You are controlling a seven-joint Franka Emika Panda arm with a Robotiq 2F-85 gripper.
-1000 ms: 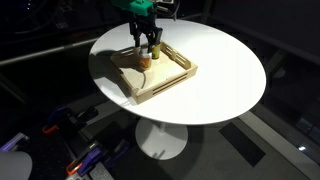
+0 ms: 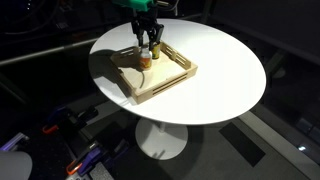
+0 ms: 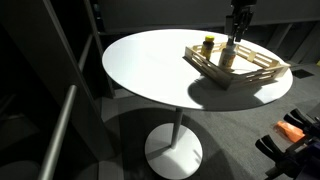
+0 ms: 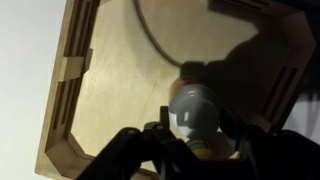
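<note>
A clear bottle with a grey lid and orange-brown contents stands upright in a wooden tray. In the second exterior view this bottle is at the tray's near left part. Beside it is a second bottle with a yellow lid, partly hidden from the wrist. My gripper is above the grey lid, its dark fingers spread to either side. It looks part open, and whether a finger touches the lid cannot be told. From the first exterior view, the gripper hangs just over the bottles.
The tray has low slatted walls and rests on a round white table. Bare floor of the tray lies around the bottles. Most of the tabletop outside the tray is clear.
The arm and gripper have risen slightly in the exterior view. Both bottles and the tray appear to be in the same places.
</note>
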